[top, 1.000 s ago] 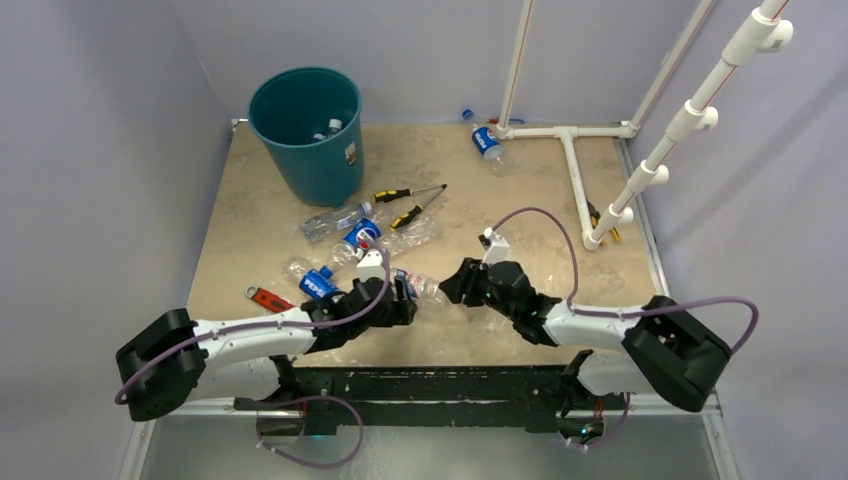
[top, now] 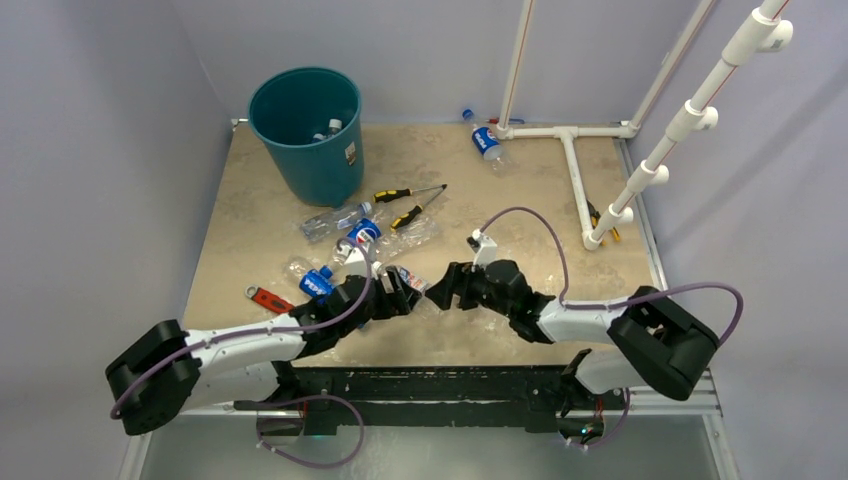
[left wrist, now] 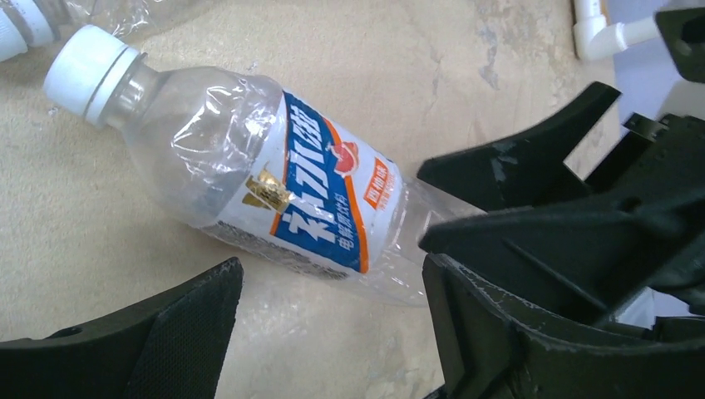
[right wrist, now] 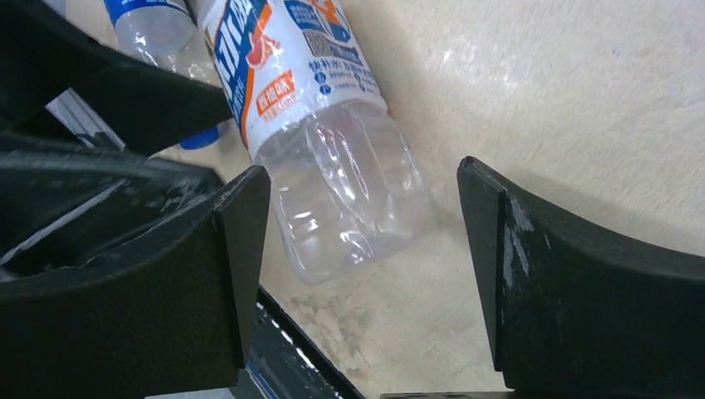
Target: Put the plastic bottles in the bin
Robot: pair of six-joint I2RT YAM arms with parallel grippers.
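Observation:
A clear bottle with a white-and-blue label (left wrist: pixel 316 187) (right wrist: pixel 283 75) lies on its side between the grippers. My left gripper (top: pixel 398 290) is open at that bottle, with its white cap to the upper left in the left wrist view. My right gripper (top: pixel 450 285) is open at the bottle's base; the grippers are very close together. More bottles lie to the left: a Pepsi bottle (top: pixel 314 283), a plain one (top: pixel 330 222) and others. Another Pepsi bottle (top: pixel 485 140) lies at the back. The teal bin (top: pixel 310 165) holds some bottles.
Screwdrivers (top: pixel 390 195) lie among the bottles, and a red-handled tool (top: pixel 270 298) at the left. A white pipe frame (top: pixel 575 180) stands at the right with pliers (top: pixel 610 230) beside it. The middle right of the table is mostly clear.
Since about a second ago my right gripper has moved left. My left gripper has shifted slightly up and toward the back.

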